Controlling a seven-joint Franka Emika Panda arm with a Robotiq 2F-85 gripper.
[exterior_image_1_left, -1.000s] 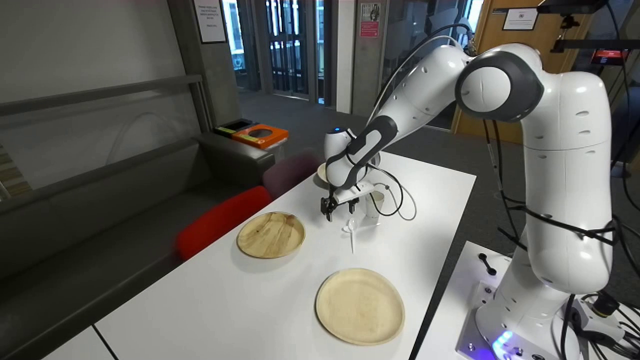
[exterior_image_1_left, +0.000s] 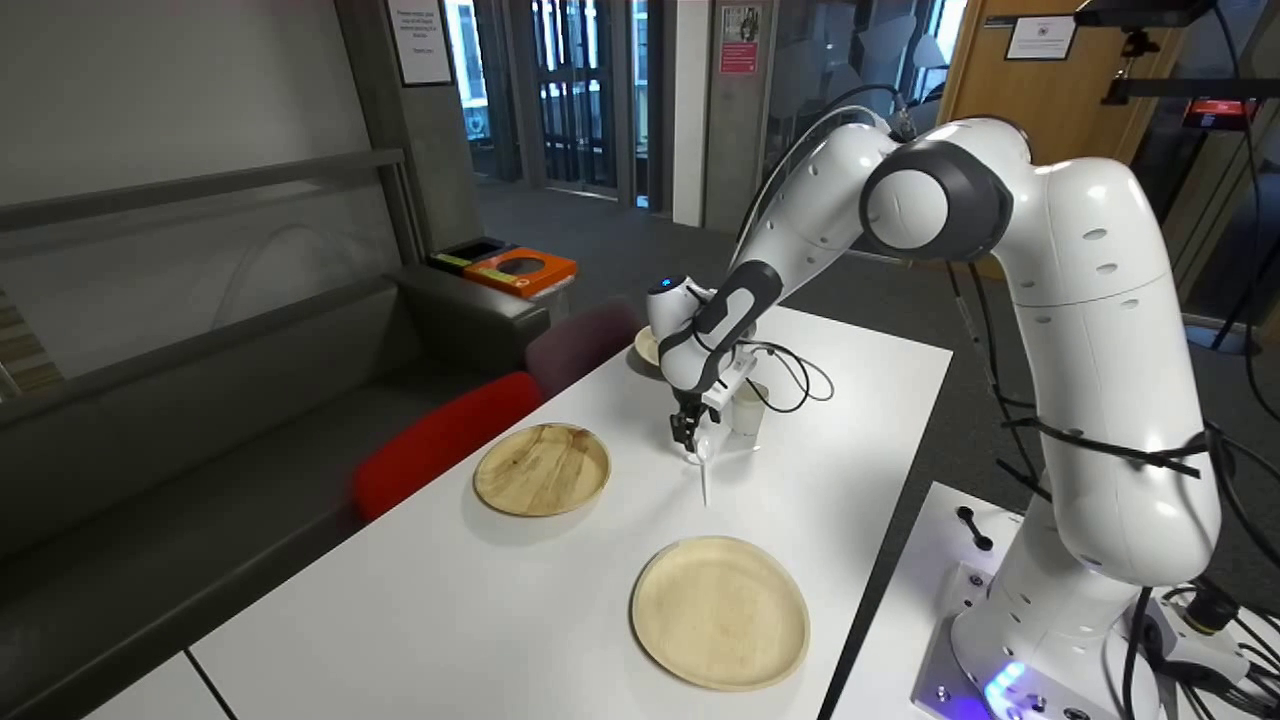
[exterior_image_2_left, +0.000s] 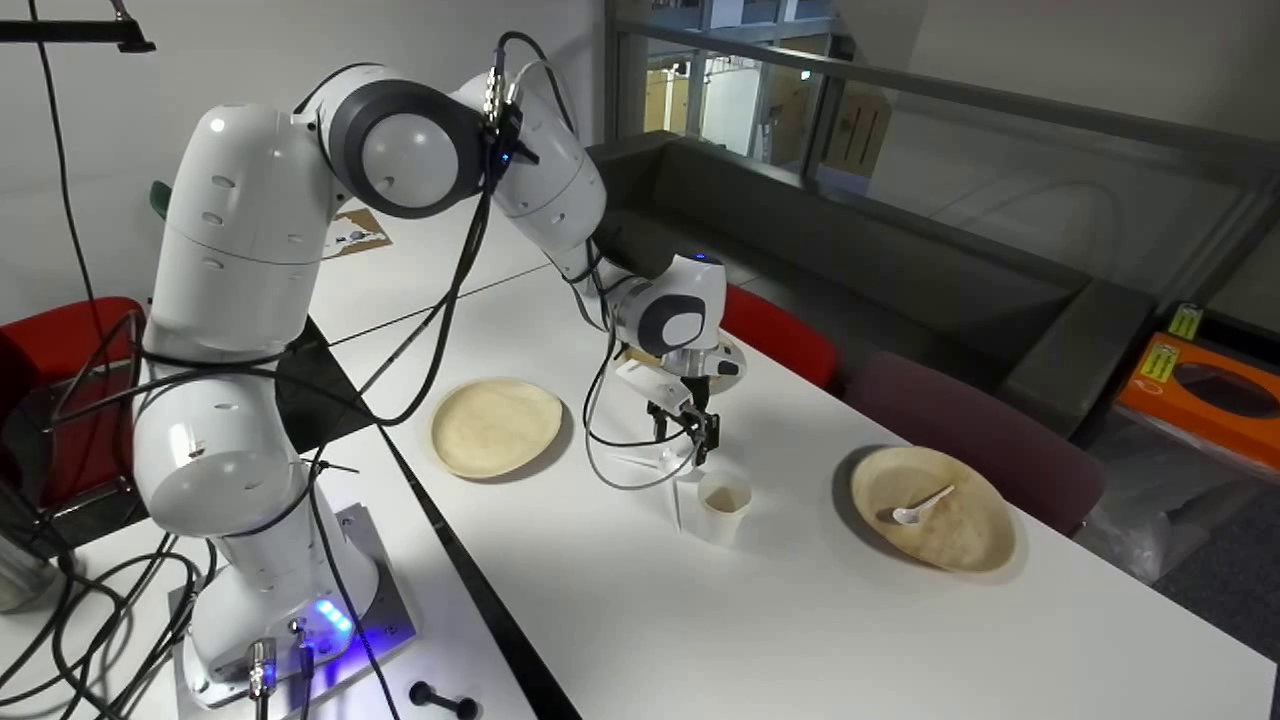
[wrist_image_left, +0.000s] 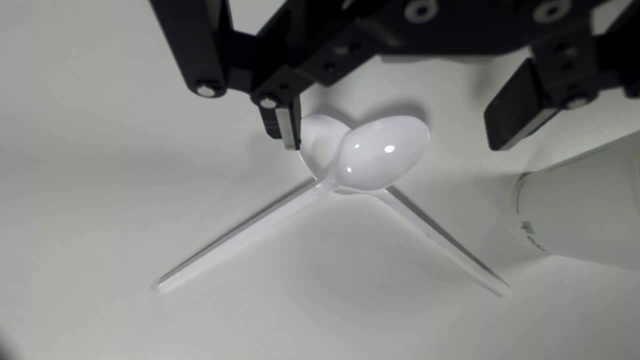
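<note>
Two white plastic spoons lie crossed on the white table in the wrist view. The upper spoon (wrist_image_left: 384, 153) has its bowl over the bowl of the lower spoon (wrist_image_left: 447, 243), and their handles spread apart toward the near side. My gripper stands open above the two bowls, its fingers on either side with nothing held between them. In exterior view 1 the gripper (exterior_image_1_left: 698, 434) is low over the table, close to the spoons. A pale cup (wrist_image_left: 579, 204) stands just to the right of the spoons; exterior view 2 shows this cup (exterior_image_2_left: 723, 506) upright.
A plate (exterior_image_2_left: 936, 540) at one end holds another white spoon (exterior_image_2_left: 921, 505). Two empty wooden plates lie elsewhere: a darker plate (exterior_image_1_left: 542, 469) and a lighter plate (exterior_image_1_left: 720, 612). Between these the white table is clear. Loose cables hang from the arm near the cup.
My gripper has turned and shifted right toward the spoons, now standing closer over their bowls. The spoons, cup and plates look unmoved.
</note>
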